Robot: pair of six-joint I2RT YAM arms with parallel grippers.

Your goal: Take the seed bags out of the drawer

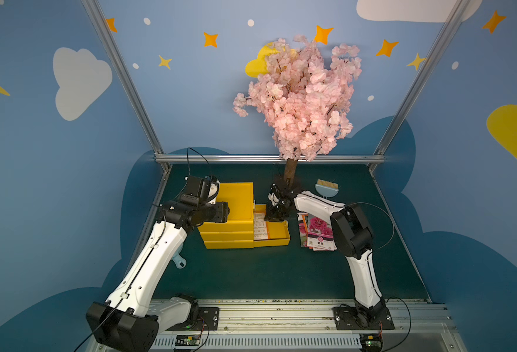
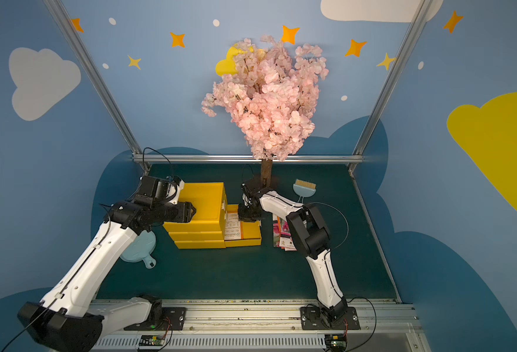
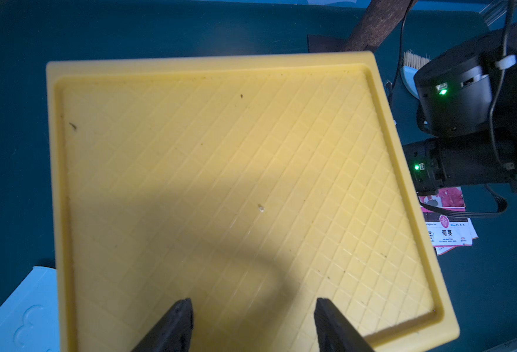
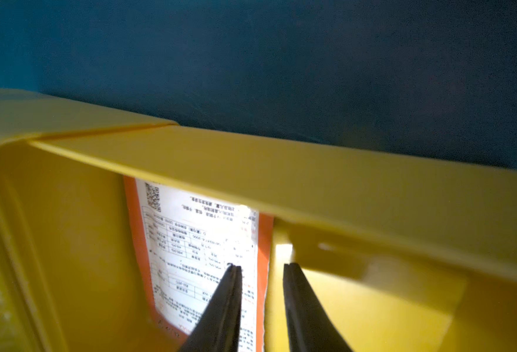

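Note:
The yellow drawer unit [image 1: 235,199] has its lowest drawer [image 1: 279,241] pulled out to the right. Inside that drawer, at its left end, a white seed bag with orange edges [image 4: 202,252] lies partly beneath the unit. Over the drawer, my right gripper stands part open, its fingertips above the bag's right edge; nothing is visibly gripped. Other seed bags with pink flowers [image 1: 320,231] lie in a pile on the table right of the drawer. My left gripper is open and empty above the unit's top.
A light blue brush [image 1: 327,187] lies at the back right, near the tree trunk [image 1: 290,171]. A light blue dustpan [image 2: 141,246] rests left of the unit. The green table's front [image 1: 270,275] is clear.

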